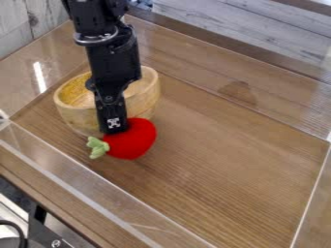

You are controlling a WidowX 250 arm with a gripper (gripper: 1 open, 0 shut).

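Observation:
My black gripper point(114, 124) points down in front of a wooden bowl point(73, 94), directly over a red strawberry-like object point(135, 140) with a pale green stem point(97, 147). The red object lies on the wooden table just in front of the bowl. My fingertips are at its top left; whether they grip it or how wide they stand is hard to tell.
The wooden table point(239, 145) is bare to the right and behind. A pale wall or edge lies at the far left, and a black cable shows at the lower left corner.

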